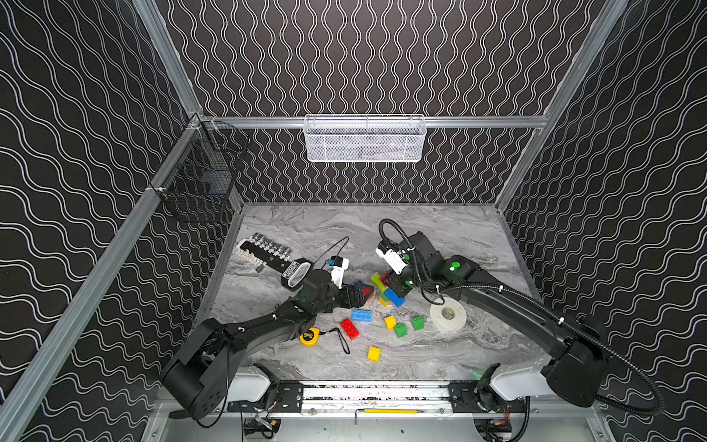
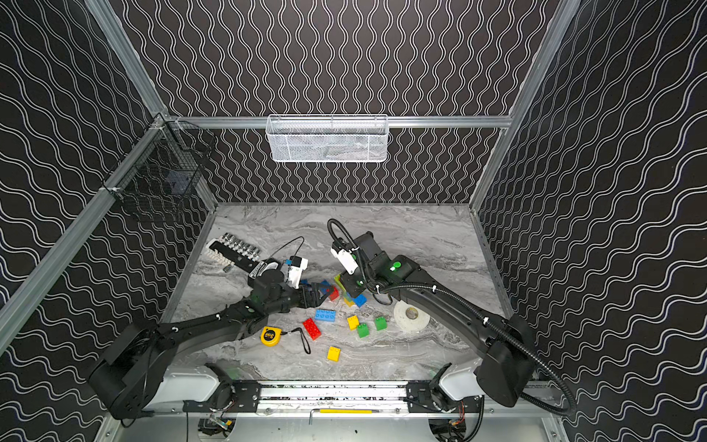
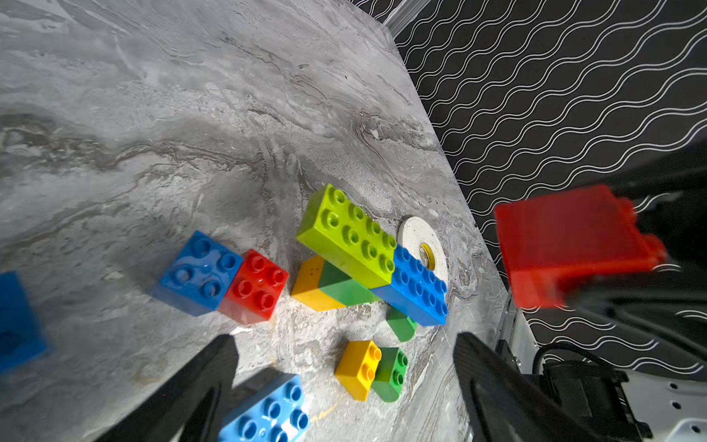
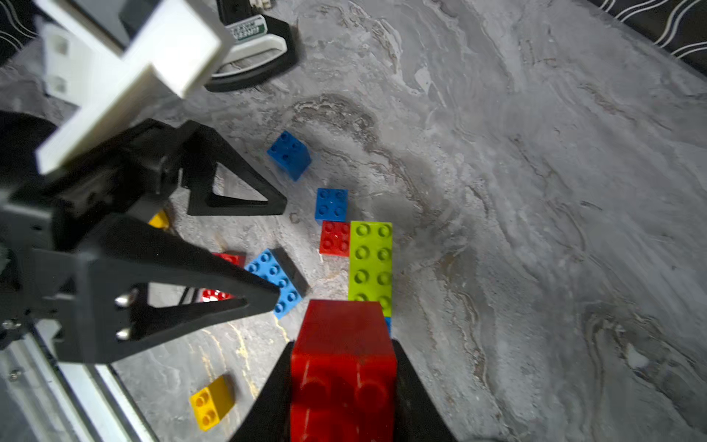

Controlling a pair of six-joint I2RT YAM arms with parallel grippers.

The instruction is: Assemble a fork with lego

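Note:
My right gripper is shut on a red brick, raised over the table at the right of the left wrist view. Below it lie a lime green long brick (image 3: pixel 346 235) over yellow and green bricks, a blue long brick (image 3: pixel 412 287) beside it, and a blue brick (image 3: pixel 197 272) next to a red brick (image 3: pixel 250 291). My left gripper is open above these, nothing between its fingers. A light blue brick (image 1: pixel 361 315), another red brick (image 1: pixel 349 328) and loose yellow and green bricks (image 1: pixel 400 329) lie nearer the front.
A tape roll (image 1: pixel 447 314) lies right of the bricks, a yellow tape measure (image 1: pixel 308 336) at front left, a socket set (image 1: pixel 265 250) at back left. The back right of the table (image 1: pixel 478 235) is clear. A white wire basket (image 1: pixel 364 140) hangs on the back wall.

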